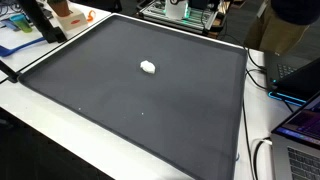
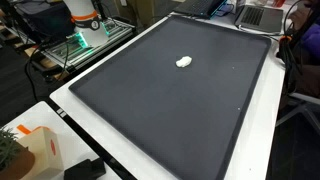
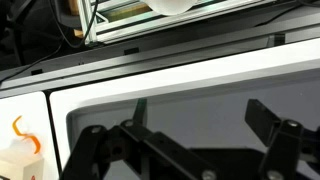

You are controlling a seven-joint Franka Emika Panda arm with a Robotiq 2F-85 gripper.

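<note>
A small white crumpled-looking item [image 1: 148, 67] lies alone on the dark grey board; it is too small to tell what it is. From the other side it shows as a white lump [image 2: 183, 61] on the far half of the board [image 2: 150, 110]. The wrist view has my gripper with its black fingers wide apart and nothing between them. Beneath it are the grey board's edge and a strip of white table, without the white item. Neither exterior view shows the gripper.
Laptops [image 1: 290, 80] stand along one side of the table, with loose cables near them. A pale box with an orange mark [image 2: 40, 145] stands near a corner, with a small black block [image 2: 88, 169] nearby. Apart from the white item, the board is clear.
</note>
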